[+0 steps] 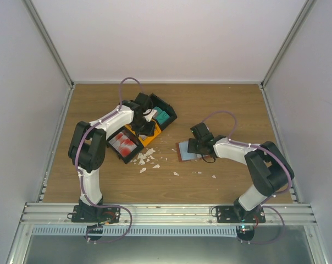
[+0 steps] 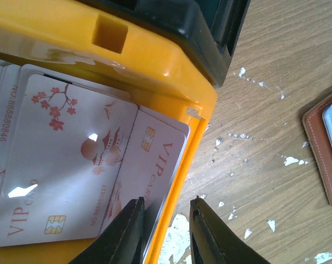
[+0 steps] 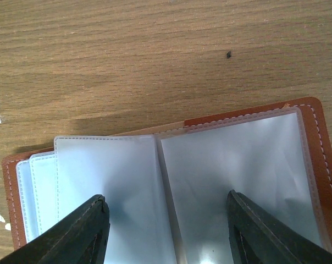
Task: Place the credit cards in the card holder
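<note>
My left gripper is part open at the right edge of the yellow box (image 2: 105, 33), one finger against the end VIP card (image 2: 147, 170) among several white cards (image 2: 67, 148), the other outside the box wall. In the top view it is over that box (image 1: 150, 137). My right gripper is open over the brown card holder (image 3: 322, 159), whose clear and pale blue sleeves (image 3: 111, 181) lie open between and beyond its fingers; no card is visible between them. The holder also shows at the right of the left wrist view (image 2: 317, 137).
A dark box with red cards (image 1: 122, 144) and one with teal cards (image 1: 160, 115) flank the yellow box. Small white scraps (image 1: 143, 170) are scattered on the table between boxes and holder. The table's back right is clear.
</note>
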